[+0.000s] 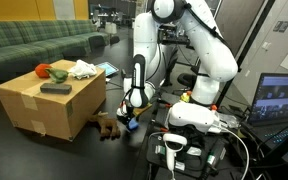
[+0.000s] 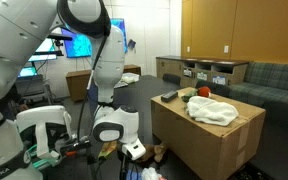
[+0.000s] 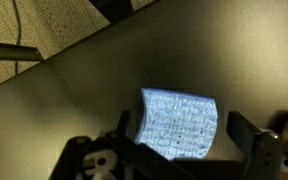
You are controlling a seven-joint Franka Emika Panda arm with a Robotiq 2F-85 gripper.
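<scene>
A small pale blue and white patterned object [image 3: 177,124] lies on the dark table in the wrist view. My open gripper is over it, with one fingertip to its left and the other to its right. Whether the fingers touch it, I cannot tell. In exterior view 1 the gripper [image 1: 131,115] points down low over the table, and the blue object [image 1: 132,125] shows just below it. Exterior view 2 shows part of the object [image 2: 152,173] at the bottom edge, while the arm hides much of the fingers.
A brown soft-looking thing [image 1: 108,127] lies close to the gripper's left in exterior view 1. Behind it stands a large cardboard box [image 1: 44,112] bearing a white cloth [image 1: 82,69], a dark block [image 1: 56,89] and red and green items. Table left of the box is clear.
</scene>
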